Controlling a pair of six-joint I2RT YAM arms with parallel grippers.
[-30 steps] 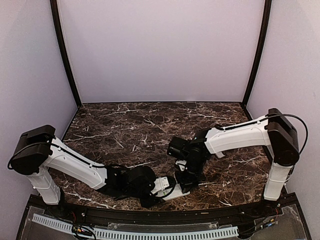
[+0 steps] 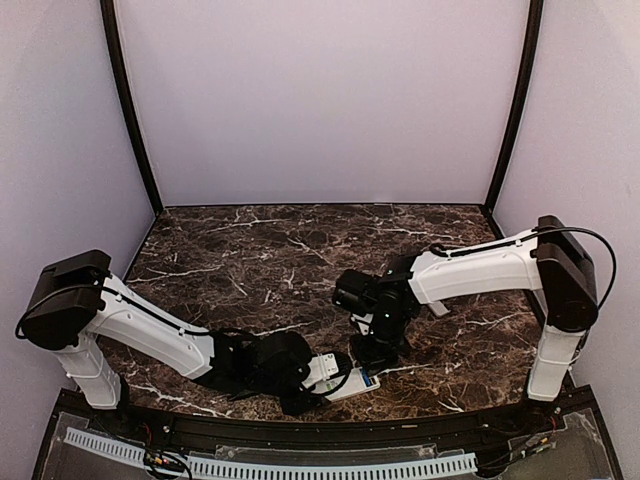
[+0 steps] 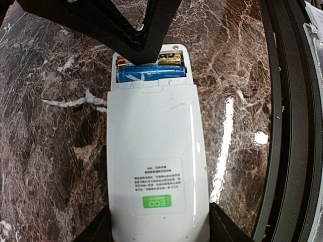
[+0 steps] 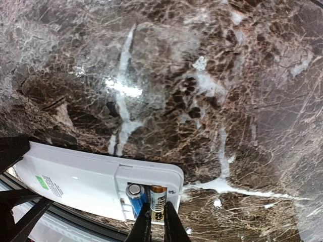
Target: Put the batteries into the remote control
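The white remote (image 3: 156, 131) lies on the marble table near the front edge, its battery compartment open. A blue battery (image 3: 150, 73) and a gold-and-black battery (image 4: 158, 201) lie side by side in the compartment. My left gripper grips the remote's far end from both sides, seen also in the top view (image 2: 320, 390). My right gripper is over the gold battery, fingers close together at the compartment, with the battery between their tips. In the left wrist view its dark fingertip covers part of that battery.
The front table rail (image 3: 277, 126) runs close beside the remote. A light grey object (image 2: 438, 308) lies behind my right arm, partly hidden. The back and left of the marble table (image 2: 250, 250) are clear.
My right gripper has shifted slightly up and back from the remote's end, so more of the compartment shows in the top view. The left arm looks still.
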